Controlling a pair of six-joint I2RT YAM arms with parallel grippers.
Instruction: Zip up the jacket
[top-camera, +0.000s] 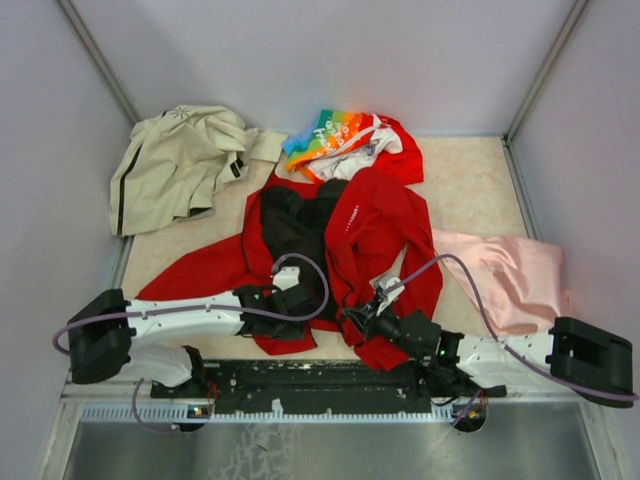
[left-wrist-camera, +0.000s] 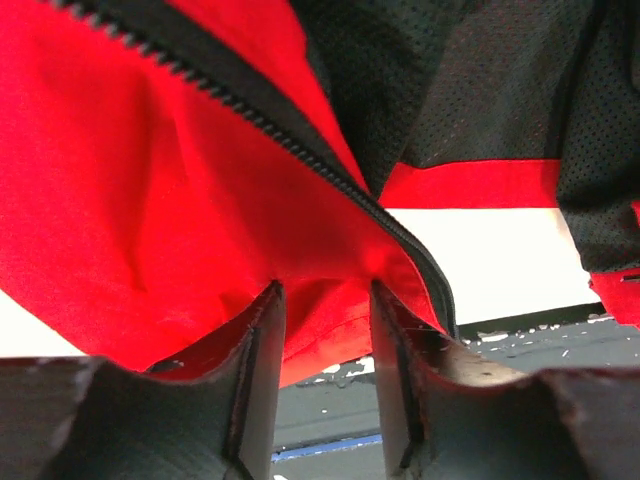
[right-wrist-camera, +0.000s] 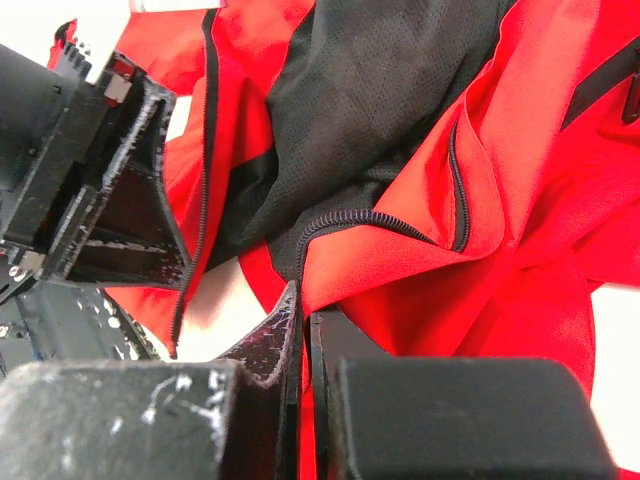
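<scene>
The red jacket (top-camera: 385, 230) lies open, its black mesh lining (top-camera: 290, 230) showing. My left gripper is part open above the left front panel, beside the lower end of that side's zipper tape (left-wrist-camera: 300, 150), with no cloth clearly held between its fingers. My right gripper is shut at the right front edge, where zipper tape (right-wrist-camera: 360, 218) and red fabric run down into its fingertips. In the right wrist view the left gripper's black body shows at the upper left, over the left panel.
A cream jacket (top-camera: 175, 170) lies back left, a rainbow-printed garment (top-camera: 340, 145) at the back, pink cloth (top-camera: 500, 280) at the right. Pale table (top-camera: 470, 175) shows bare at the back right. Walls enclose the sides and back.
</scene>
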